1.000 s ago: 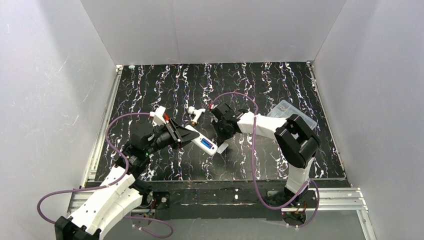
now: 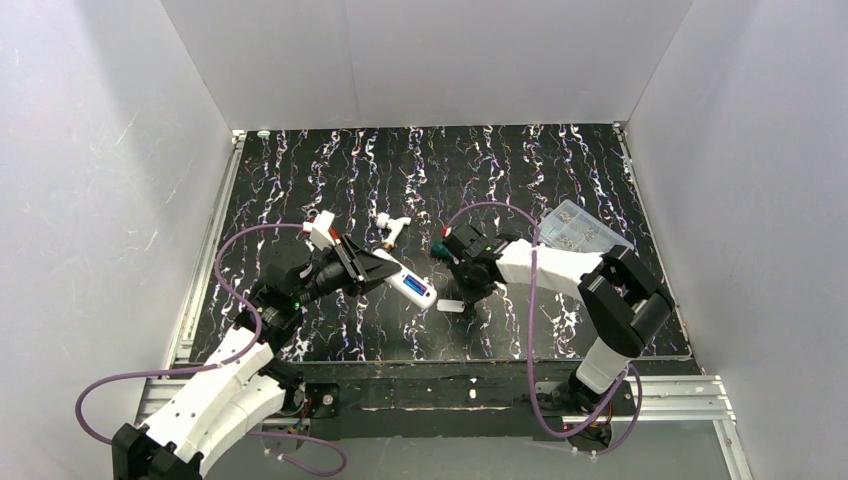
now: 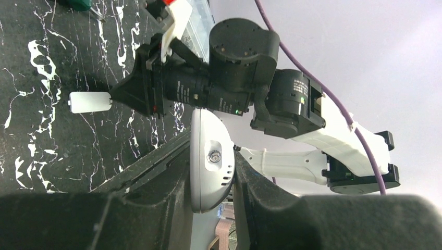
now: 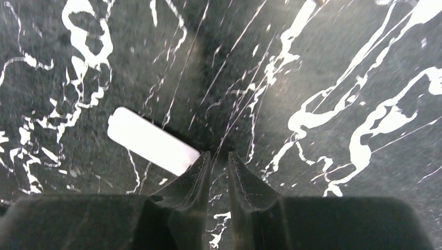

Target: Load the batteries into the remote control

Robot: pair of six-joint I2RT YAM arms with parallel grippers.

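The white remote (image 2: 413,288) with a blue window is held above the table by my left gripper (image 2: 375,264); the left wrist view shows the gripper shut on the remote's end (image 3: 211,161). A flat white piece (image 4: 152,140), likely the battery cover, lies on the marble table, also seen in the top view (image 2: 450,306). My right gripper is low beside that piece's right end, its fingers slightly apart with only table between them. No batteries can be made out clearly.
A white tool (image 2: 394,228) lies behind the remote. A green object (image 2: 440,250) is partly hidden by the right arm. A clear plastic box (image 2: 580,226) stands at the right. The back of the table is clear.
My right arm has moved toward the front right, and the white piece now lies flatter to view, a little to the right. The left arm and remote look unmoved.
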